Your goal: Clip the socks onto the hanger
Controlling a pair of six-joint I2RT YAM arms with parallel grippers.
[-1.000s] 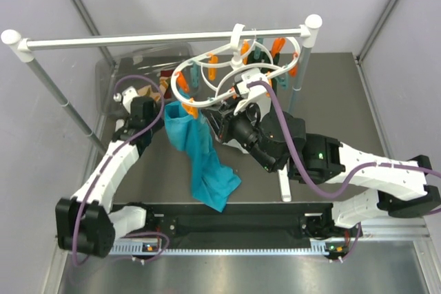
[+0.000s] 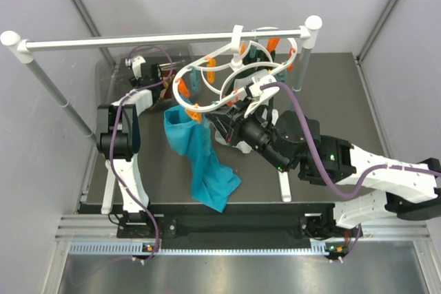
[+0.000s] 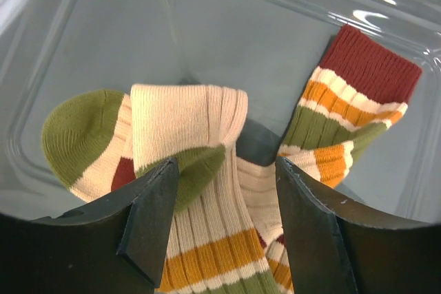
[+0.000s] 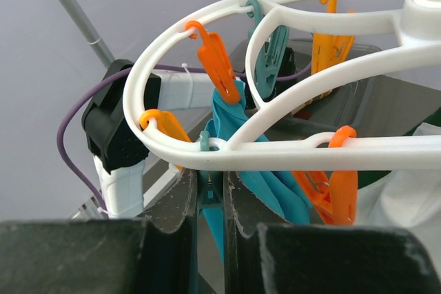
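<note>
Striped socks [image 3: 207,197] in cream, orange, green and dark red lie crumpled in the clear bin. Over them my left gripper stands open, one finger either side of a ribbed sock fold. My right gripper is shut on a teal clip [image 4: 204,141] at the near edge of the white round hanger [image 4: 289,153]. Beside this clip a blue cloth [image 2: 207,170], likely a small towel, hangs from the hanger's left side, near an orange clip [image 4: 218,67]. The fingertips around the teal clip are partly behind the hanger's rim.
The clear bin [image 2: 105,87] stands at the back left, under the hanger bar [image 2: 172,41]. White and dark green cloth [image 4: 406,191] hangs on the hanger's other side. Bare dark table lies to the right.
My left arm has swung from the front left toward the back, bringing its gripper over the bin. The right arm and hanger have shifted only slightly; the blue cloth hangs much as before.
</note>
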